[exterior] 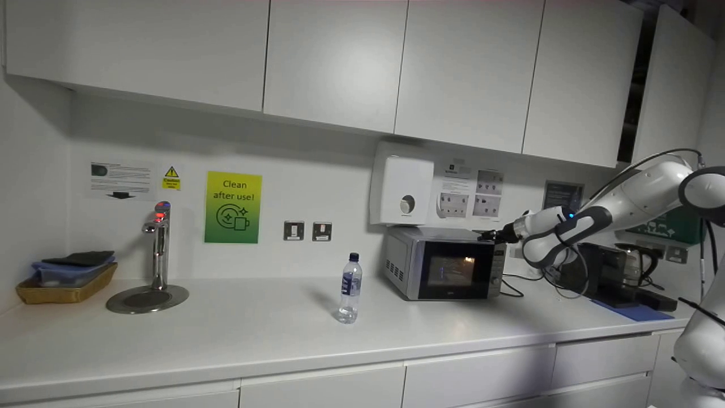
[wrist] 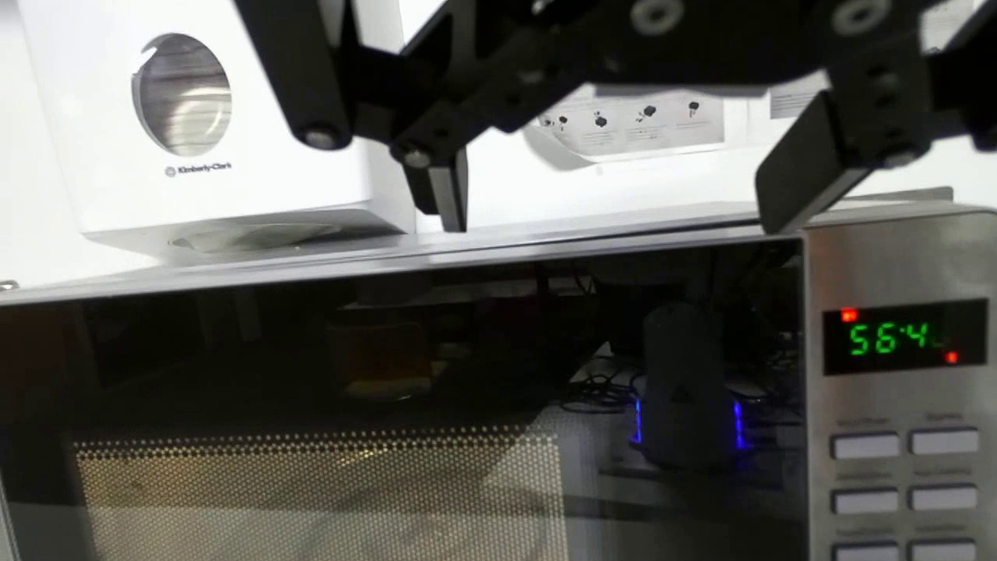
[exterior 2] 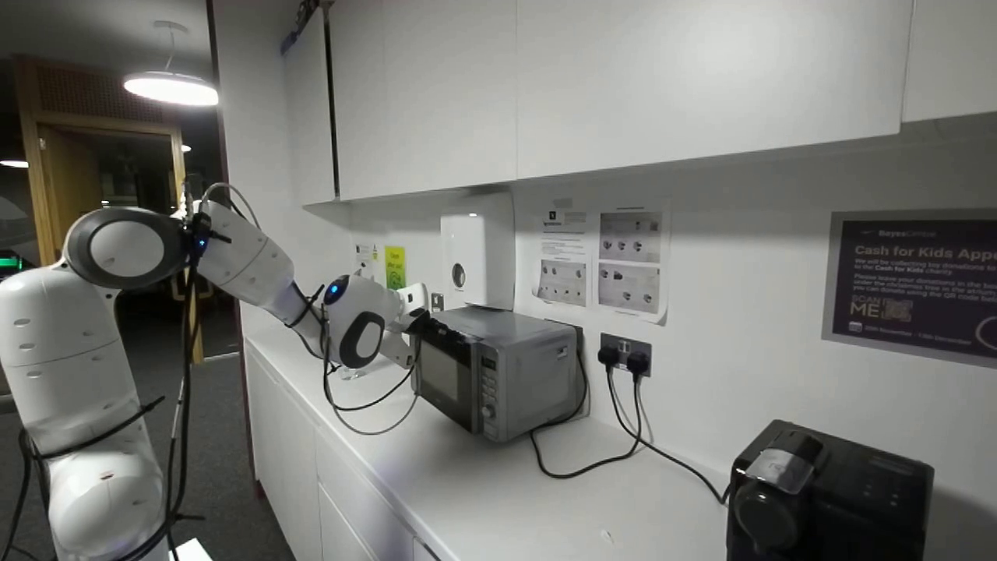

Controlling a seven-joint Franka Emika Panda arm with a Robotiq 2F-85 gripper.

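My gripper is open, its two fingers [wrist: 805, 168] wide apart with nothing between them. In the wrist view they overlap the top front edge of a silver microwave [wrist: 897, 262]; whether they touch it I cannot tell. The microwave's dark door [wrist: 673, 280] is closed, a light glows inside, and the green display [wrist: 904, 336] is lit, its last digit blurred. From the first exterior side, the gripper [exterior: 486, 237] appears at the upper right of the microwave [exterior: 409, 268]. In the second exterior view, the arm's hand partly hides the microwave's door side.
A clear water bottle [exterior: 350, 292] stands upright on the counter [exterior: 265, 326], left of the microwave. Farther left are a tap [exterior: 160, 251] and a basket [exterior: 71, 289]. A white dispenser [exterior: 402, 183] hangs behind the microwave. A black coffee machine [exterior 2: 832, 495] stands on its other side.
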